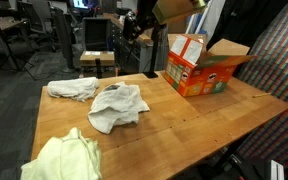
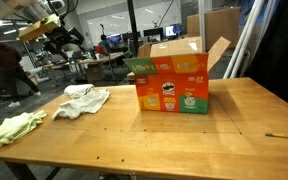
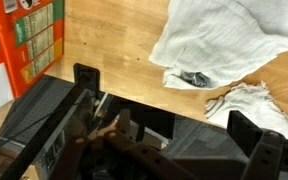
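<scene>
Three cloths lie on the wooden table: a pale yellowish one [image 1: 62, 160] near the front left, a crumpled white one [image 1: 118, 106] in the middle, and a smaller white one [image 1: 74, 89] at the far left. High above the table, my gripper is open with nothing between its fingers. In the wrist view a white cloth [image 3: 224, 40] spreads beyond the gripper, with a small dark patch on its lower edge. Another white cloth [image 3: 252, 108] lies near the table's edge, partly hidden by the right finger.
A red and orange cardboard box [image 2: 174, 90] with open flaps stands on the table, right of the cloths. A pencil-like stick [image 2: 284, 136] lies at the right. Bare wood stretches in front of the box. A black post base [image 3: 86, 76] stands at the table's edge.
</scene>
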